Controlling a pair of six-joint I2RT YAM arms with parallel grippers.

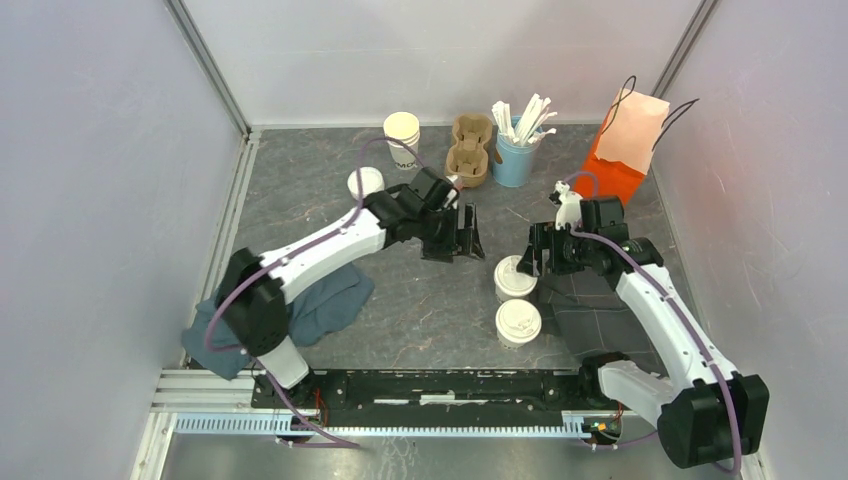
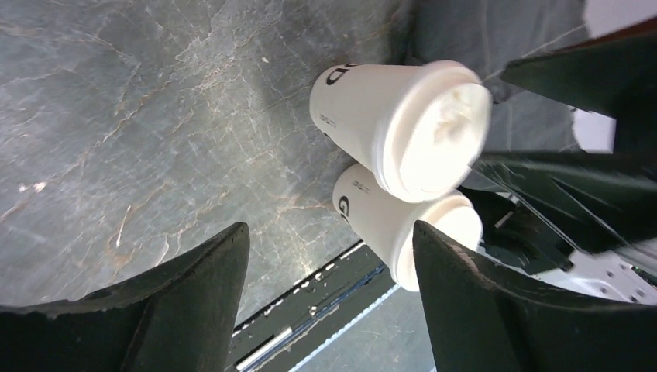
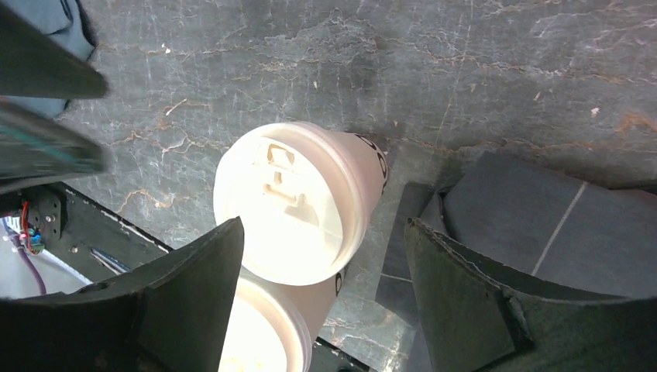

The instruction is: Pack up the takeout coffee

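Note:
Two lidded white cups stand close together on the right half of the table: a far cup (image 1: 515, 280) and a near cup (image 1: 518, 322), both with white lids on. My left gripper (image 1: 472, 246) hovers left of the far cup, its fingers apart and empty. Beside and above that cup's lid is my right gripper (image 1: 534, 262), also open. In the right wrist view the lid (image 3: 280, 209) shows between the spread fingers, not gripped. The brown cup carrier (image 1: 467, 165) sits at the back. An orange paper bag (image 1: 620, 145) stands upright at the back right.
At the back are stacked paper cups (image 1: 402, 130), a stack of white lids (image 1: 366, 182) and a blue bucket (image 1: 514, 160) of white sticks. A blue cloth (image 1: 335, 300) lies front left, a dark cloth (image 1: 600, 325) right of the cups. The table's centre-left is clear.

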